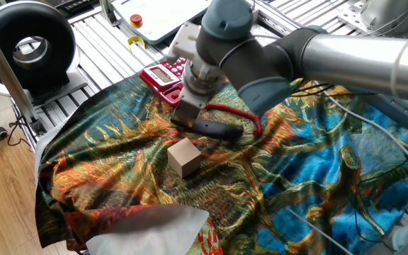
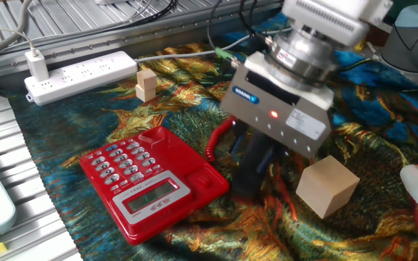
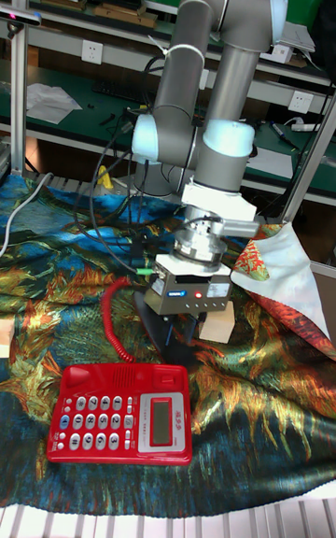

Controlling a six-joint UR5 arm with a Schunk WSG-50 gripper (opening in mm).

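A red telephone (image 2: 154, 185) lies on the patterned cloth with its handset cradle bare. In exterior view 2 the dark handset (image 2: 256, 163) hangs tilted beneath the grey gripper body, just beside the phone. My gripper (image 3: 174, 327) appears shut on this handset, though the fingers are largely hidden by the gripper body and the dark shape. From the handset a coiled red cord (image 1: 241, 113) runs back toward the phone. A plain wooden cube (image 1: 184, 158) rests on the cloth near the gripper, apart from the handset in exterior view 2.
Two small wooden blocks (image 2: 145, 85) are stacked beside a white power strip (image 2: 82, 77). Loose cables cross the cloth behind the arm. The cloth's near corner (image 1: 151, 230) is folded over, showing its white back. Left of the cube, the cloth is clear.
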